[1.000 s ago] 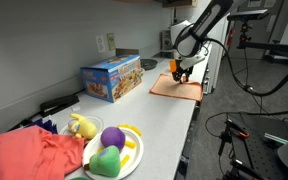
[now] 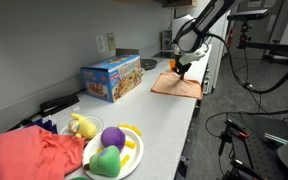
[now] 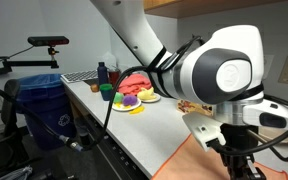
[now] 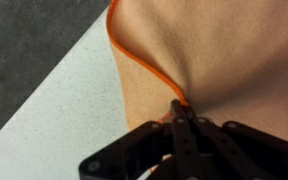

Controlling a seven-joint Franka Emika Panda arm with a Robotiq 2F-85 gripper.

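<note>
A peach-orange cloth with a bright orange hem lies on the far end of the white counter. My gripper is shut on the cloth's hemmed edge, which runs between the fingertips in the wrist view and pulls the fabric into a fold. In exterior view 1 the gripper is small and low over the cloth's far side. Exterior view 2 shows the arm reaching down over the cloth, its fingertips near the bottom border.
A blue picture box stands by the wall. Nearer are a plate of toy food, a yellow toy and a red cloth. Mid-counter is clear. The counter's edge borders dark floor in the wrist view.
The arm's fingers have closed in exterior view 1, and the orange fabric now shows creases beside the gripper. The other things on the counter have stayed put.
</note>
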